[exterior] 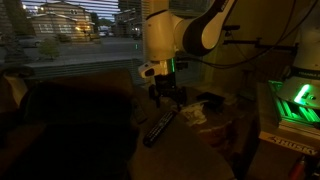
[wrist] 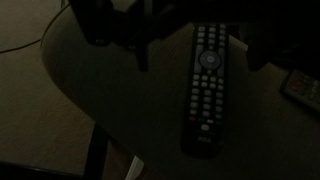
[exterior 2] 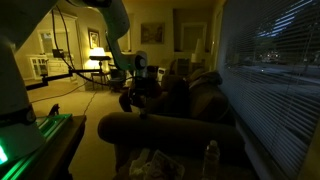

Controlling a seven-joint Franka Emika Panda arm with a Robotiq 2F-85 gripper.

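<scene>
A long black remote (wrist: 206, 95) with rows of pale buttons lies on the dark arm of the couch, its far end partly behind the gripper in the wrist view. In exterior view 1 the same remote (exterior: 160, 127) lies at a slant, just below and in front of the gripper (exterior: 168, 98). My gripper is open above it, its dark fingers to either side of the remote's upper part in the wrist view. Nothing shows held between them.
Another remote (wrist: 302, 88) lies to the right. Dark and pale items (exterior: 205, 103) lie behind the black remote. A clear bottle (exterior 2: 211, 160) stands near window blinds (exterior 2: 275, 85). The scene is dim.
</scene>
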